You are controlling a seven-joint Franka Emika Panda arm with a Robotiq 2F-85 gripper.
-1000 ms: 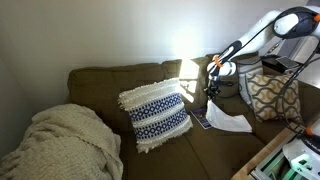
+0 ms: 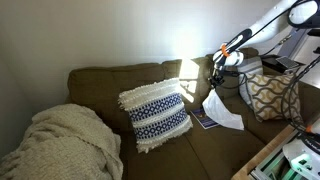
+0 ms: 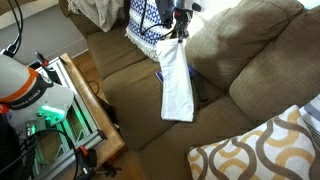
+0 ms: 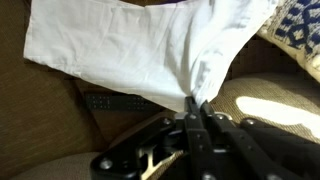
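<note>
A white cloth [image 4: 130,45] hangs from my gripper, which is shut on one end of it. In exterior view 2 the cloth [image 3: 177,85] stretches down from the gripper [image 3: 179,38] toward the couch seat. Exterior view 1 has the gripper [image 2: 214,86] near the couch back, with the cloth [image 2: 222,112] spreading to the lower right. Beneath the cloth a dark blue flat item [image 2: 203,119] shows in part. A black remote [image 4: 122,102] lies on the seat beside the cloth.
A blue-and-white pillow [image 2: 156,112] leans on the couch back. A patterned orange-grey pillow [image 3: 255,155] stands at the other end. A cream blanket [image 2: 62,145] covers the near-left side. The front middle of the brown seat [image 2: 190,155] is bare.
The gripper has risen and shifted slightly right, carrying the cloth's end with it. The cloth hangs more steeply and its spread-out part has drawn in.
</note>
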